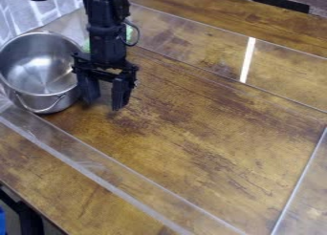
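At the upper left a large steel bowl (36,69) sits on the wooden table (192,153). My black gripper (105,94) hangs low just to the right of the bowl, close to or at the tabletop, with its wrist partly in front of a green object (115,35) behind it. Its fingertips are dark against the wood, open, and nothing is between them.
Clear plastic strips run across the table near the back, along the front left and at the right edge. The middle and right of the table are bare.
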